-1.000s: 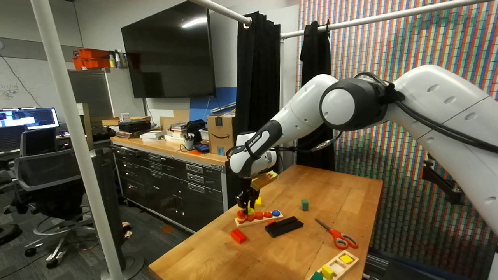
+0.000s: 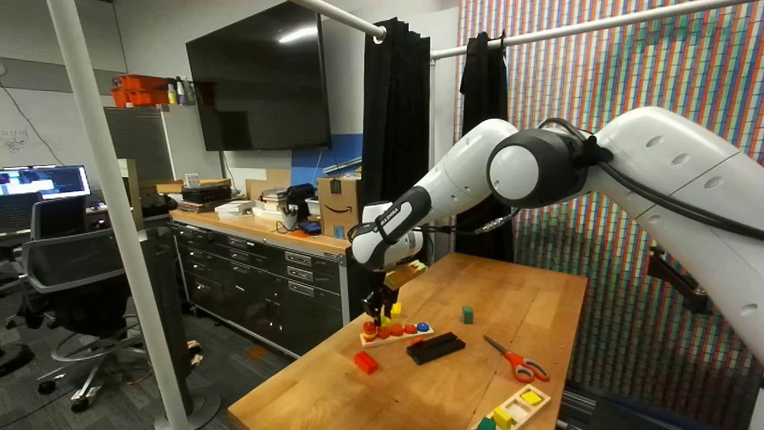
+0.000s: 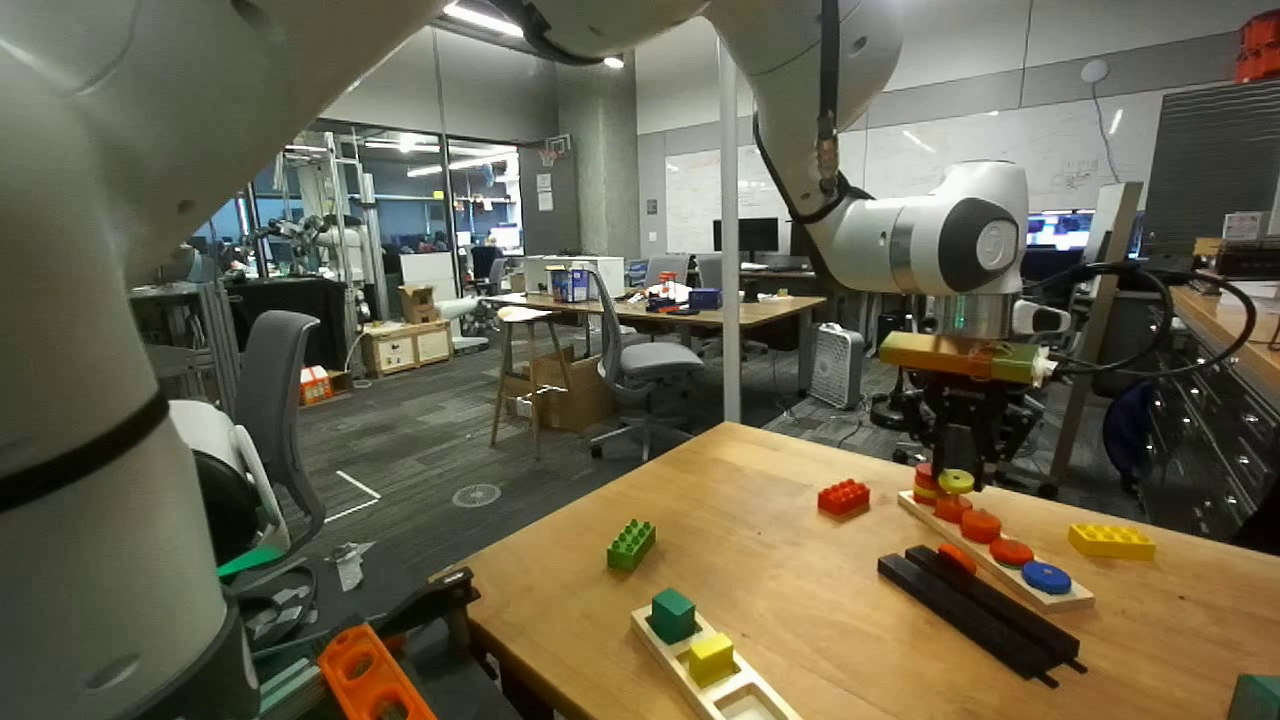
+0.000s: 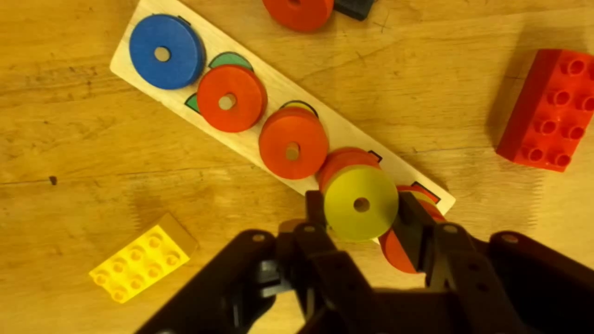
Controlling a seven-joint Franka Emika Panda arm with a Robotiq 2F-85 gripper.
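My gripper is shut on a yellow disc [image 4: 360, 203] with a hole in its middle, a finger on either side. The disc is over the right part of a wooden peg board [image 4: 346, 129] and covers part of a red disc beneath; whether they touch is unclear. Along the board sit a blue disc [image 4: 165, 53] and red discs [image 4: 231, 98] on pegs. In the second exterior view, the yellow disc [image 3: 956, 481] is beside a red-and-yellow stack [image 3: 925, 484] at the board's far end. My right finger partly hides that stack in the wrist view.
A red toy brick [image 3: 843, 498] and a yellow toy brick [image 3: 1111, 541] lie on either side of the board. Black bars [image 3: 978, 612] lie close by, with a loose red disc [image 3: 956, 557]. Scissors [image 2: 520, 365] and a shape tray [image 2: 517, 406] are farther off.
The arm's elbow has come down a little. My gripper has shifted only slightly near the same end of the board, and the discs along the board look unmoved.
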